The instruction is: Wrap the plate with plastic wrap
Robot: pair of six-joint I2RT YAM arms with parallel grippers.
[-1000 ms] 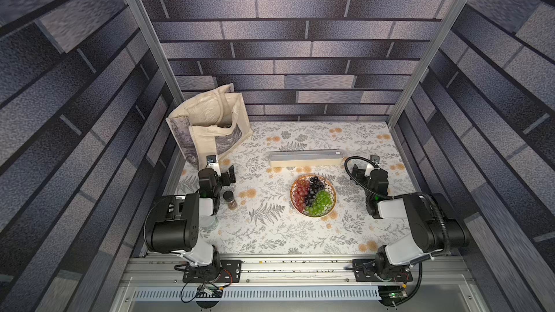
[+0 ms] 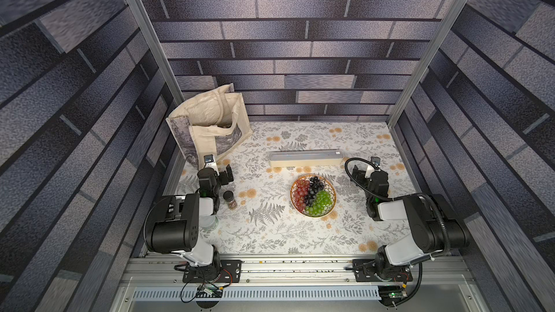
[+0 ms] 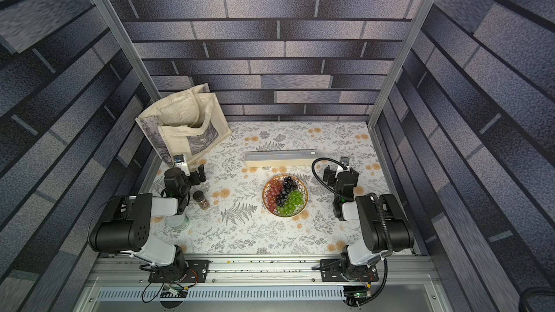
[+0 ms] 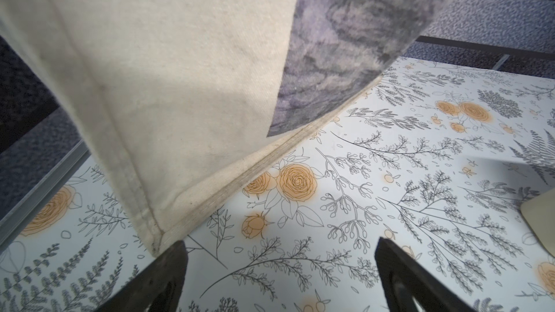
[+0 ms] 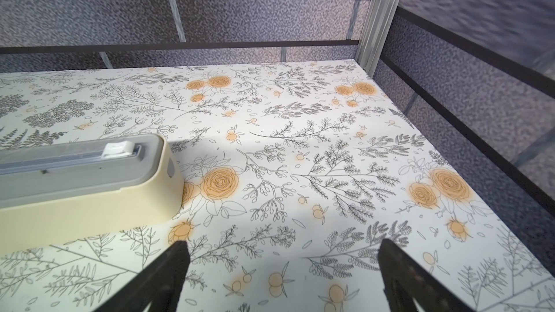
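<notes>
The round plate [image 2: 293, 207] holds red, black and green grapes [image 2: 318, 201] and stands uncovered on the table between my arms. Just behind it lies a long cream plastic wrap box [image 2: 306, 161] with a grey top; its right end with a white slider [image 5: 118, 149] fills the left of the right wrist view. My left gripper is open and empty, facing the cloth bag's lower corner. Right of the plate and wrap box, my right gripper hangs open, only patterned tablecloth between its fingers.
A cream cloth bag [image 2: 202, 138] stands at the back left, close in front of the left gripper. A small spice jar [image 2: 230, 200] and a clear glass [image 3: 177, 222] are near the left arm. The table's back right and front middle are clear.
My left gripper has shifted very slightly to the left. The right arm, the plate and the wrap box look unmoved.
</notes>
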